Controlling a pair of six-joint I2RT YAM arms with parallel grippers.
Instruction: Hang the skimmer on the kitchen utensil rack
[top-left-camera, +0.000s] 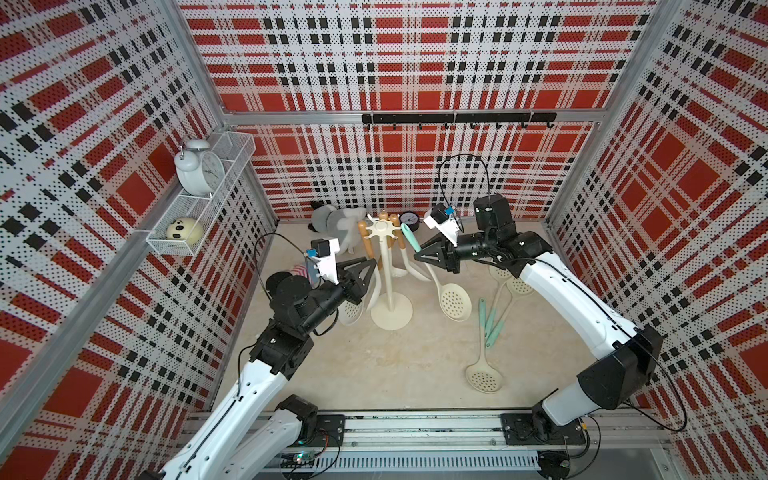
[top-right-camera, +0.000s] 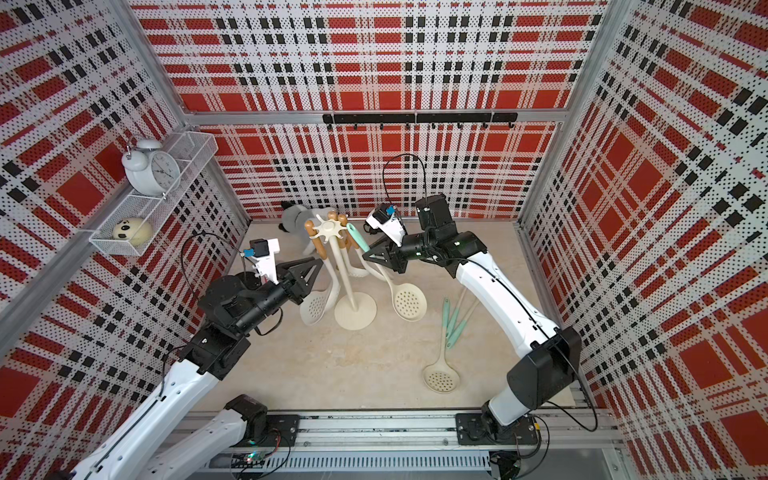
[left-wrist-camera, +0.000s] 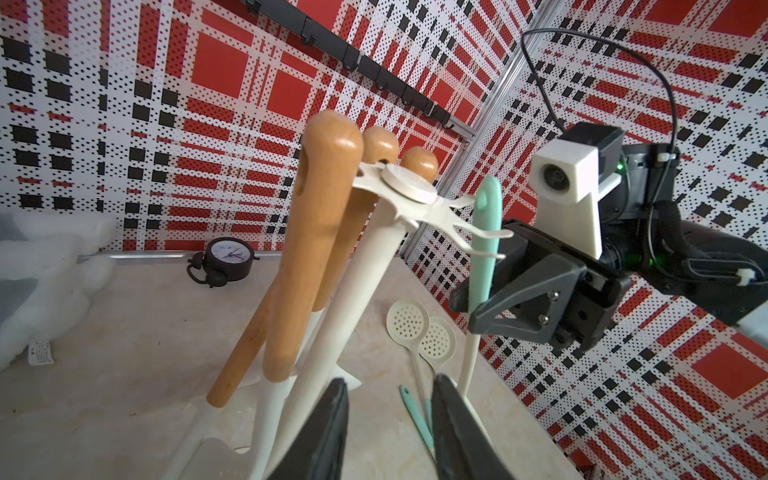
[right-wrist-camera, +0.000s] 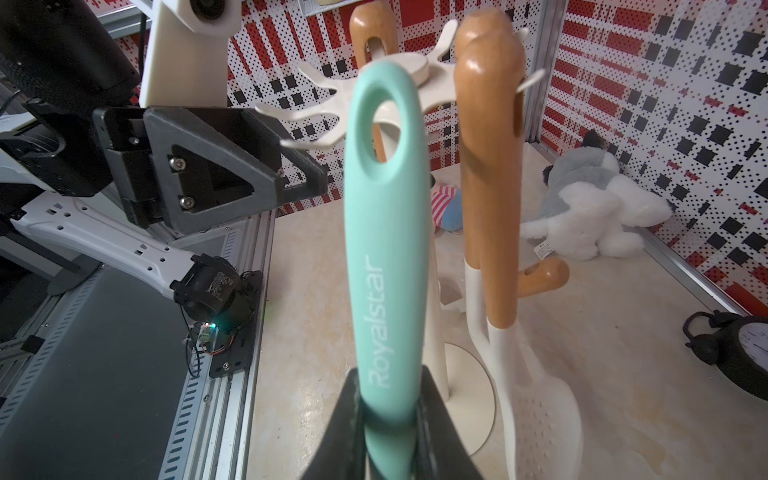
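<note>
The skimmer hangs from my right gripper (top-left-camera: 419, 254), shut on its mint handle (right-wrist-camera: 386, 264); its perforated cream head (top-left-camera: 455, 302) points down over the table. Its handle hole is close to the hooked prongs of the cream utensil rack (left-wrist-camera: 409, 182). From the right wrist view, the hole has prongs behind and beside it, none visibly through it; whether handle and prongs touch, I cannot tell. My left gripper (top-left-camera: 369, 269) stands open and empty on the rack's left side, fingers (left-wrist-camera: 329, 428) apart.
Several wooden-handled utensils (right-wrist-camera: 489, 176) hang on the rack. More skimmers (top-left-camera: 484, 376) lie at the table's right. A grey plush toy (right-wrist-camera: 596, 196) and a small black clock (left-wrist-camera: 228, 260) sit at the back. The front middle of the table (top-left-camera: 400, 372) is clear.
</note>
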